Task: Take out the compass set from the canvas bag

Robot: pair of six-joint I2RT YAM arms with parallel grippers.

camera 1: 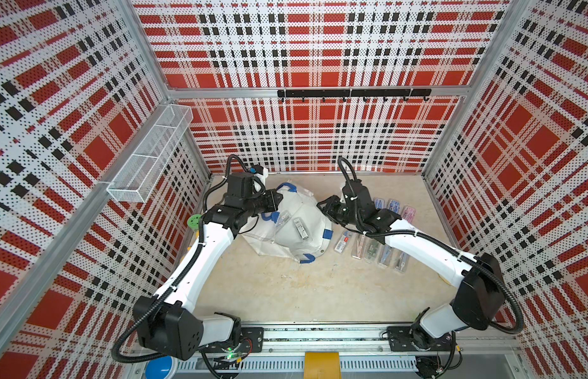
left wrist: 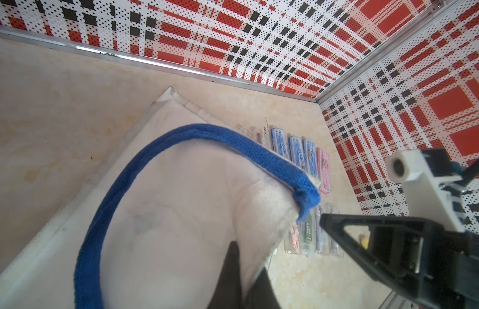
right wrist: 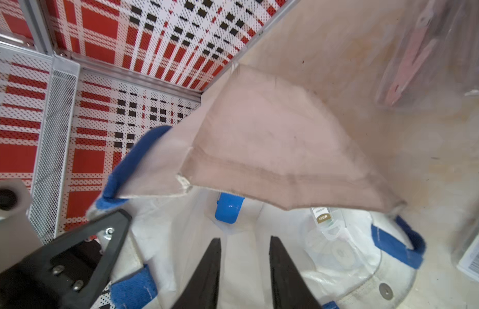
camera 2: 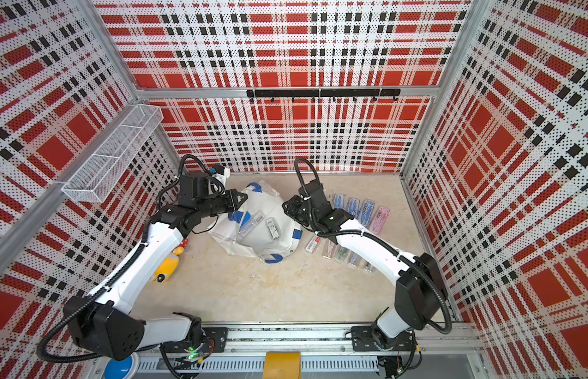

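The white canvas bag (camera 1: 306, 208) with blue straps lies spread on the table, with a clear case (camera 1: 282, 218) and a grey-labelled case (camera 1: 300, 228) inside. In the left wrist view my left gripper is shut on the bag's raised fabric edge. My right gripper is above the bag's opening; its two fingers show apart at the bottom of the right wrist view, and whether anything is between them is unclear. A blue item (right wrist: 229, 207) shows inside the bag under the flap.
Pencil-case-like clear, blue and pink boxes (camera 2: 365, 211) lie in rows to the right. A wire basket (camera 1: 148, 158) hangs on the left wall. A yellow toy (camera 2: 164, 268) sits at the left. The front table is clear.
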